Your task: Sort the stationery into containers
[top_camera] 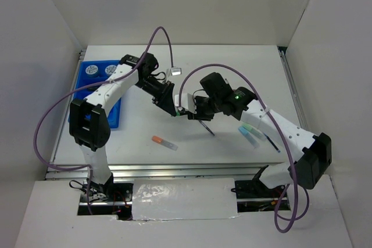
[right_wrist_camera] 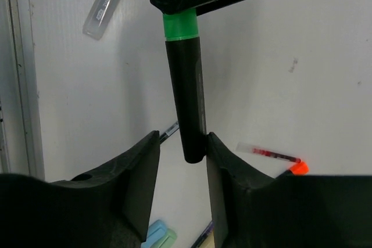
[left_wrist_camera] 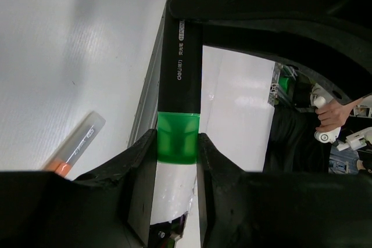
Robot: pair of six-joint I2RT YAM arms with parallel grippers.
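Observation:
A black highlighter with a green end [left_wrist_camera: 179,76] is held in the air between the two arms, over the middle of the table. My left gripper is shut on its green end. Around the plain black end stands my right gripper, its fingers apart; that end [right_wrist_camera: 192,126] lies between them, close to the right-hand finger. In the top view the left gripper [top_camera: 176,113] and right gripper [top_camera: 190,114] almost meet and hide most of the highlighter. The blue container [top_camera: 114,121] is at the far left, partly behind the left arm.
An orange marker [top_camera: 164,143] and a dark pen [top_camera: 207,128] lie in front of the grippers. Blue [top_camera: 249,136] and green [top_camera: 253,130] highlighters rest at the right by another pen [top_camera: 272,143]. In the right wrist view, a red pen [right_wrist_camera: 273,154] also lies on the table.

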